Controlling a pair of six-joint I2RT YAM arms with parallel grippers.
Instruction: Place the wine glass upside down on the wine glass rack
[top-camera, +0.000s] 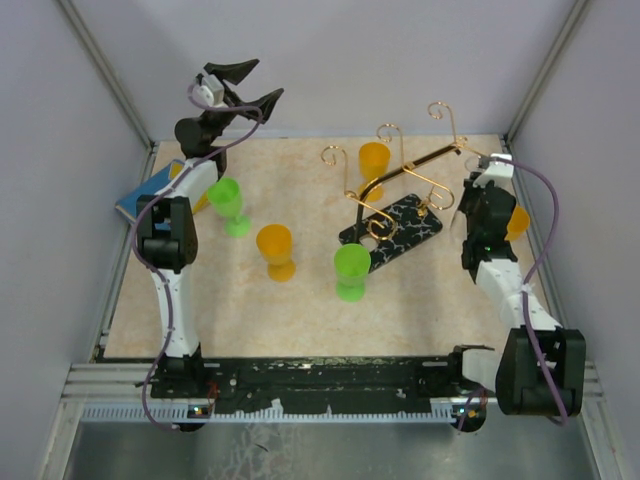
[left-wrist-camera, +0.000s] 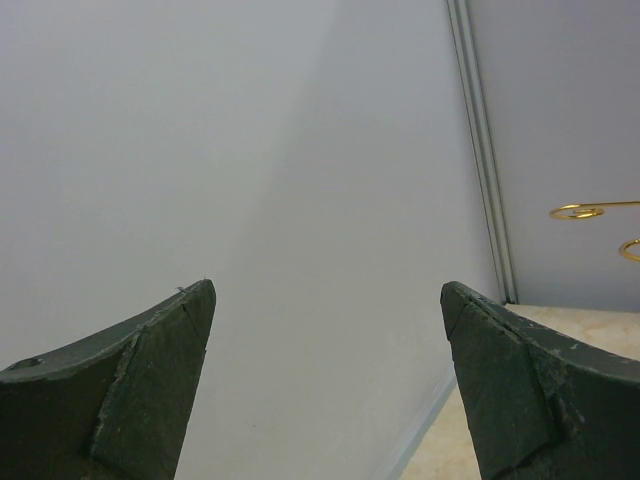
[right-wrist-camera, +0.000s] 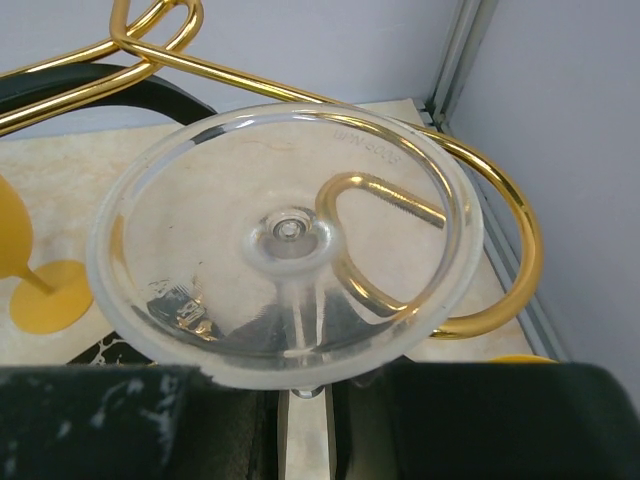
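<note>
My right gripper (top-camera: 475, 195) is shut on a clear wine glass at the rack's right end; in the right wrist view the glass's round base (right-wrist-camera: 180, 260) faces up, just in front of a gold hook (right-wrist-camera: 520, 260), its stem between the fingers. Whether it touches the hook I cannot tell. The gold-hooked rack (top-camera: 405, 168) stands on a black marbled base (top-camera: 400, 235). My left gripper (top-camera: 245, 90) is raised high at the back left, open, nothing between its fingers.
Orange glasses (top-camera: 274, 243) and green glasses (top-camera: 351, 262) stand left and front of the rack; another orange glass (top-camera: 374, 157) is behind it, one more (top-camera: 518, 222) at the far right. A blue and yellow object (top-camera: 145, 195) lies at left. The front middle is mostly clear.
</note>
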